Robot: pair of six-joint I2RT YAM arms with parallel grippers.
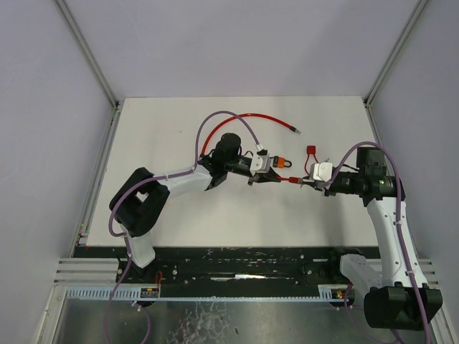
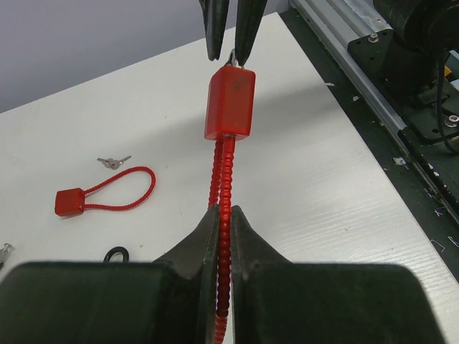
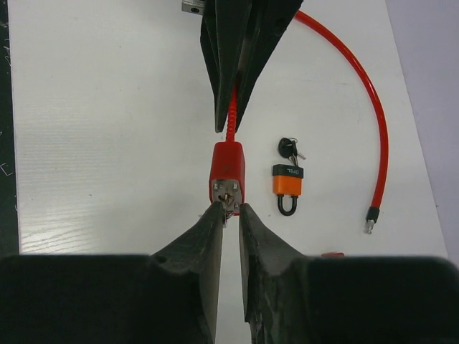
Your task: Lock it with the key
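My left gripper is shut on the red cable of a red lock, whose body (image 2: 229, 104) hangs beyond its fingertips. A metal key (image 3: 229, 208) shows at the end of that body (image 3: 226, 165), by the fingertips of my right gripper. In the left wrist view the right gripper's fingertips (image 2: 214, 43) are just above the lock body. Whether they grip the key is unclear. In the top view both grippers face each other at mid-table.
An orange-black padlock (image 3: 287, 183) with keys lies on the table (image 1: 165, 122). A second red cable lock (image 2: 69, 202) has keys (image 2: 112, 162) nearby. A long red hose (image 1: 254, 115) curves across the back.
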